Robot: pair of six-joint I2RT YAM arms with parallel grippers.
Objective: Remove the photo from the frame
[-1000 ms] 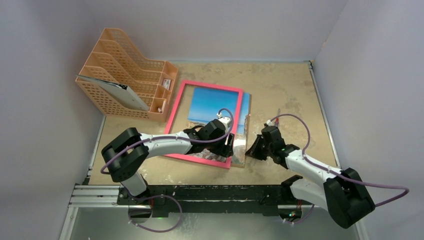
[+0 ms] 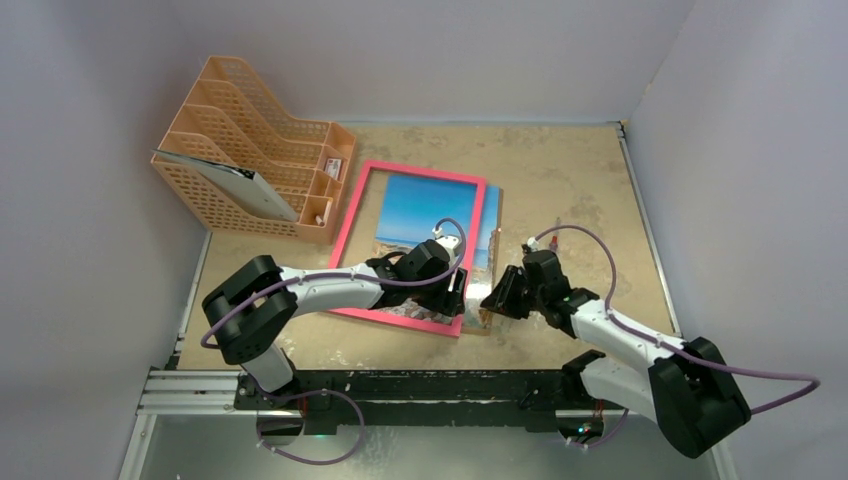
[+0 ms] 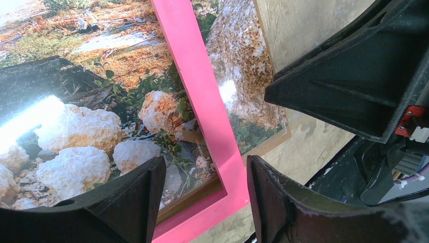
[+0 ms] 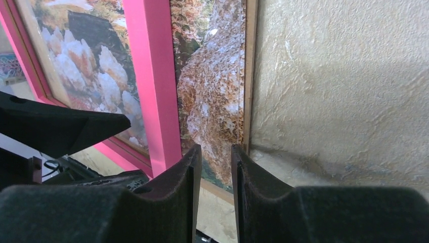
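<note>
The pink frame (image 2: 366,173) lies on the table, with a beach photo (image 2: 425,205) showing inside and protruding past its right bar (image 3: 212,111) on a thin board. My left gripper is open above that bar's lower corner, nothing between its fingers. My right gripper is part open over the edge of the protruding photo strip (image 4: 210,86), right of the pink bar. I cannot tell whether it touches the strip.
A peach slotted organiser (image 2: 250,130) holding a flat panel (image 2: 245,190) stands at back left. A small red-handled item lies behind the right gripper. The back right of the table (image 2: 560,170) is clear.
My right gripper has moved slightly left, closer to the protruding photo strip. The left arm has barely moved.
</note>
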